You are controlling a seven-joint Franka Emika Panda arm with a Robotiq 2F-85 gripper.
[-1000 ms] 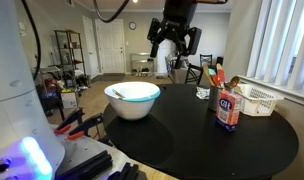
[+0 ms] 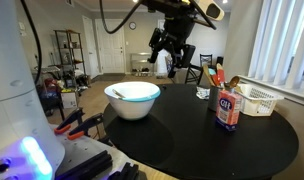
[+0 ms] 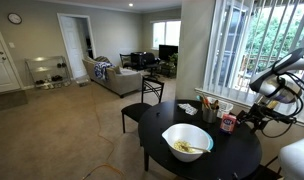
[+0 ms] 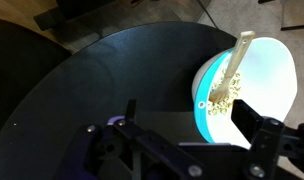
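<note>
My gripper [image 2: 171, 65] hangs above the dark round table, its fingers apart and nothing between them. Beside it, lower and to the left in exterior view 1, stands a white bowl [image 2: 132, 102] with a light blue inner rim. From above, in the wrist view, the bowl [image 4: 249, 85] lies to the right and holds pale, crumbly bits. A wooden spoon [image 4: 232, 66] leans in those contents with its handle over the rim. The gripper fingers [image 4: 123, 110] are over bare table and partly over the bowl's near edge.
A red and blue box [image 2: 228, 109] stands on the table's right side. Behind it are a white basket [image 2: 256, 98] and a holder with utensils [image 2: 215, 88]. The middle of the table [image 2: 177, 130] is clear. A black chair [image 3: 147, 93] stands beyond the table.
Over the last second my gripper has come lower and shifted slightly left in exterior view 1, with its wrist turning. Bowl, box and basket have stayed put.
</note>
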